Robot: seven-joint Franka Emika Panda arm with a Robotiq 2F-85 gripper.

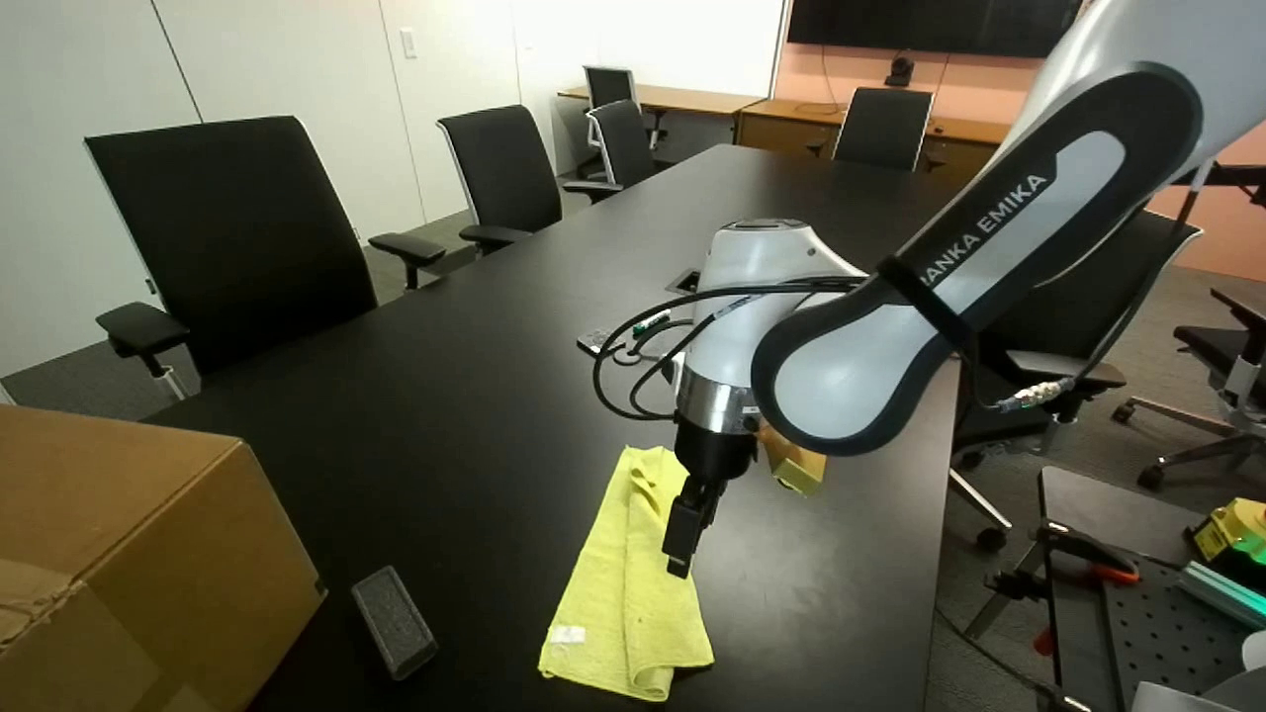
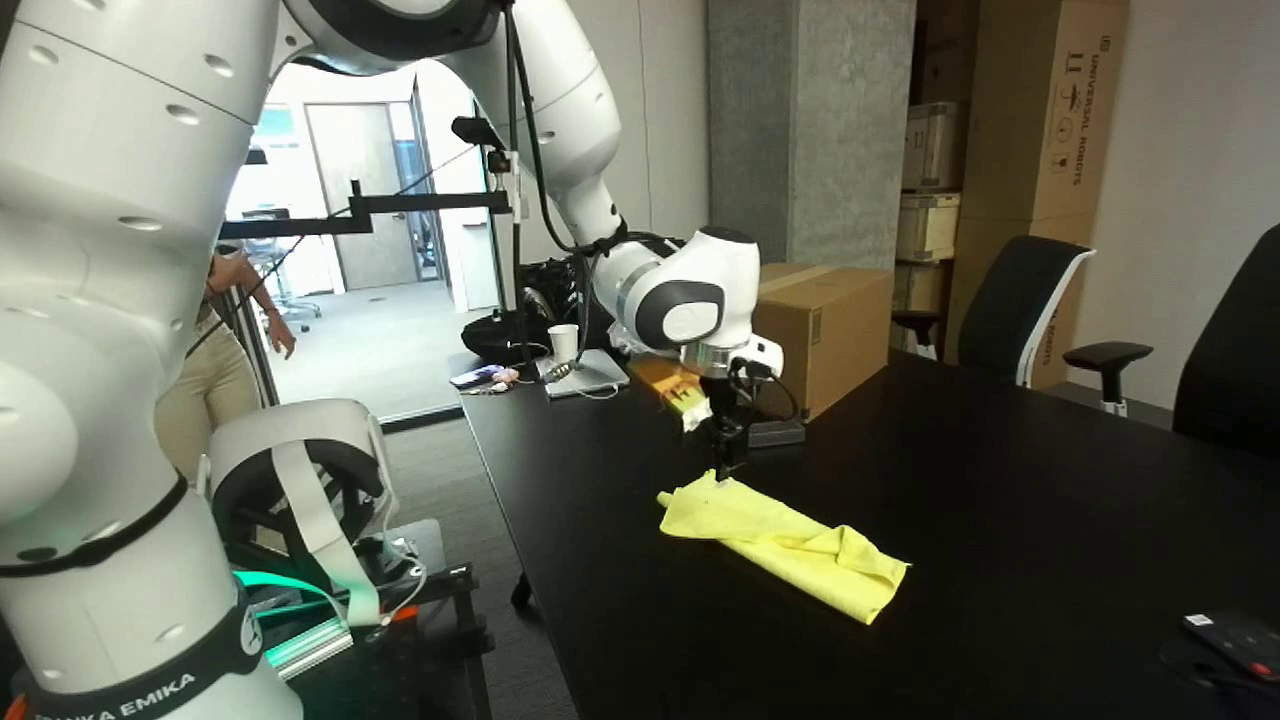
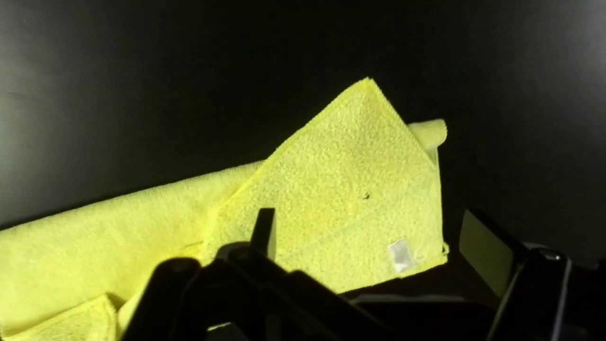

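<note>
A yellow cloth (image 1: 617, 605) lies on the black table, partly folded over itself in a long strip. In the wrist view the folded-over corner of the cloth (image 3: 341, 187) points up, and a small white tag (image 3: 401, 255) shows near its right edge. My gripper hangs above this end of the cloth, open, its two fingers wide apart with nothing gripped. Exterior view 2 has the gripper (image 2: 726, 470) just over the cloth's far end (image 2: 720, 504). Whether the fingertips touch the fabric I cannot tell.
A cardboard box (image 1: 154, 546) and a dark eraser-like block (image 1: 394, 621) stand on the table beyond the cloth. A remote (image 2: 1236, 646) lies off to one side in exterior view 2. Black chairs (image 1: 237, 237) line the table. Bare tabletop surrounds the cloth.
</note>
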